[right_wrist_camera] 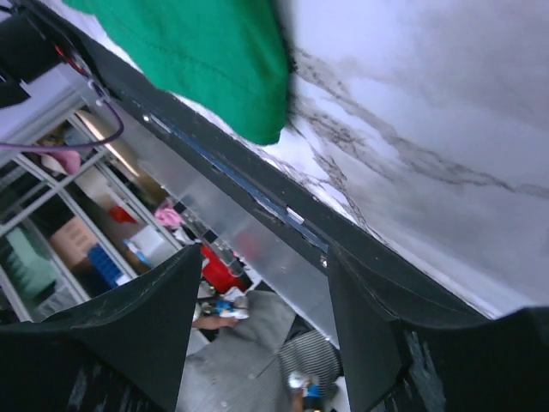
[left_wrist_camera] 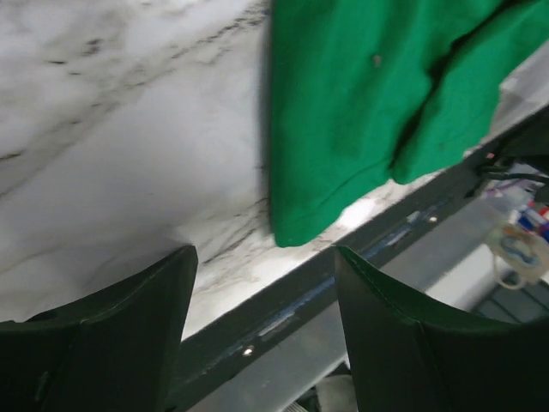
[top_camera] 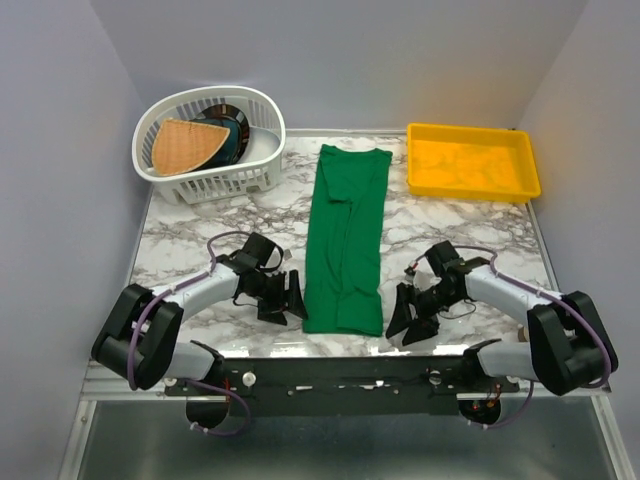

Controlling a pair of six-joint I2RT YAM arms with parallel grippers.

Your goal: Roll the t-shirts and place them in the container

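A green t-shirt [top_camera: 343,250] lies folded lengthwise in a long strip on the marble table [top_camera: 180,240], its bottom edge near the front. My left gripper [top_camera: 282,305] is open just left of the shirt's front-left corner; that corner [left_wrist_camera: 300,206] shows ahead of its fingers in the left wrist view. My right gripper [top_camera: 410,320] is open just right of the front-right corner [right_wrist_camera: 249,94], which shows above its fingers in the right wrist view.
A white laundry basket [top_camera: 215,181] with round and flat items stands back left. An empty yellow tray [top_camera: 473,160] sits back right. Grey walls bound both sides and the back; the table's front edge is close to both grippers.
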